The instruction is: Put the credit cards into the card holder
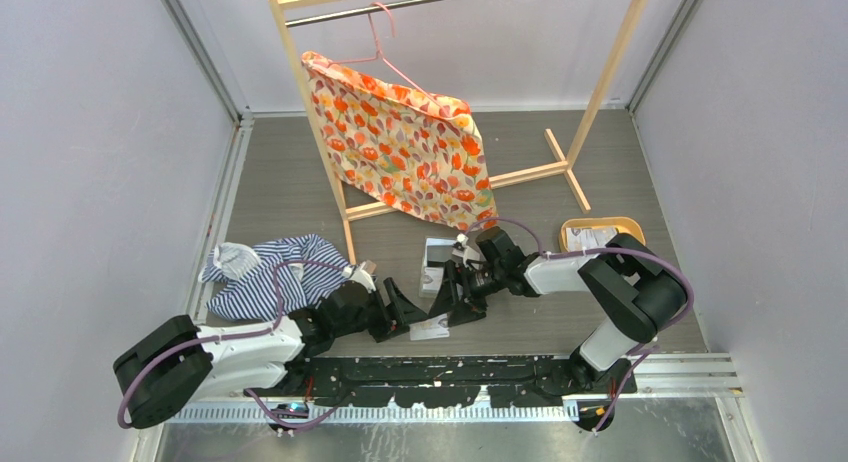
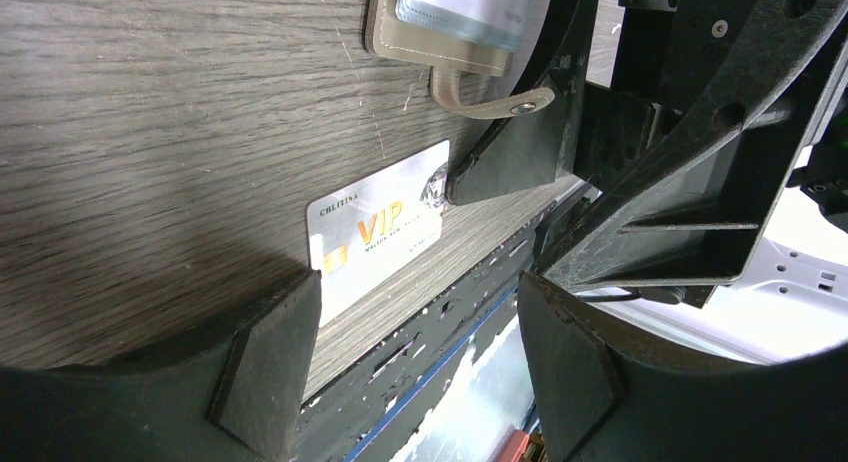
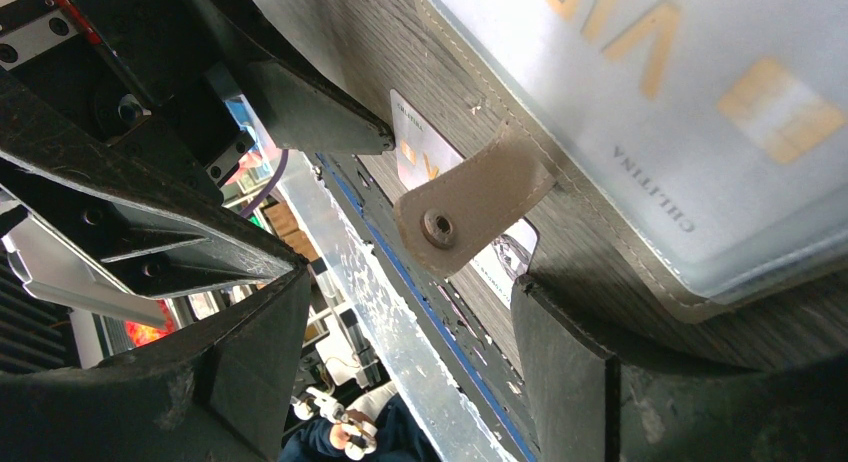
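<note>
A silver VIP card (image 2: pixel 375 227) lies flat on the table near its front edge. Behind it rests the beige card holder (image 3: pixel 575 167), its clear pocket showing a VIP card and its snap strap (image 3: pixel 470 207) pointing toward the loose card. My left gripper (image 1: pixel 404 324) is open low at the card's left end, with nothing held. From the right, my right gripper (image 1: pixel 455 315) reaches over the card's other end; its fingers (image 3: pixel 565 352) stand apart with nothing gripped. One of its fingertips (image 2: pixel 455 190) is beside the card's right end in the left wrist view.
A yellow tray (image 1: pixel 637 225) with cards stands at the right. Striped cloth (image 1: pixel 265 277) lies at the left. A wooden rack with hanging floral cloth (image 1: pixel 405 147) occupies the back. The two grippers are very close together.
</note>
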